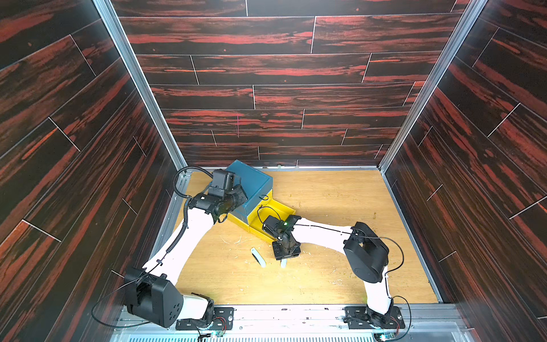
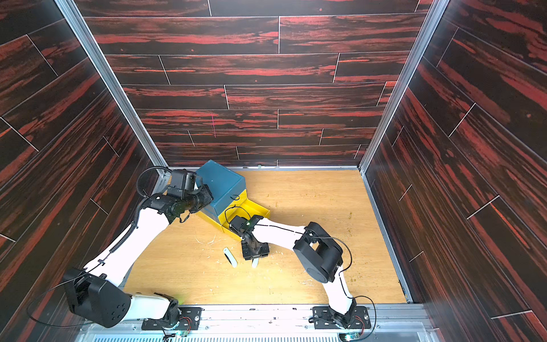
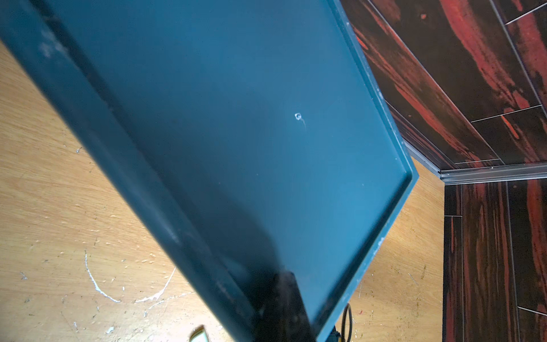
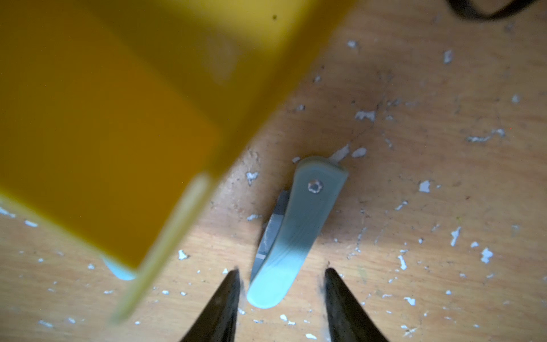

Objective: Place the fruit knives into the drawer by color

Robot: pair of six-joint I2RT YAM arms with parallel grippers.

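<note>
Two pale mint folding knives lie on the table in front of the yellow drawer (image 1: 275,208): one (image 1: 257,256) to the left, the other (image 4: 296,228) under my right gripper. In the right wrist view its open fingers stand either side of that knife's lower end, with the drawer's edge close to the left. My left gripper (image 1: 233,202) is up at the blue top of the box (image 3: 285,142). Only a dark finger shows in the left wrist view, so whether it is open or shut is hard to see; it appears shut, with nothing visible held.
The wooden table (image 1: 336,188) is clear at the back right and in front. Dark patterned walls enclose the workspace on the back and both sides. Cables loop from both wrists.
</note>
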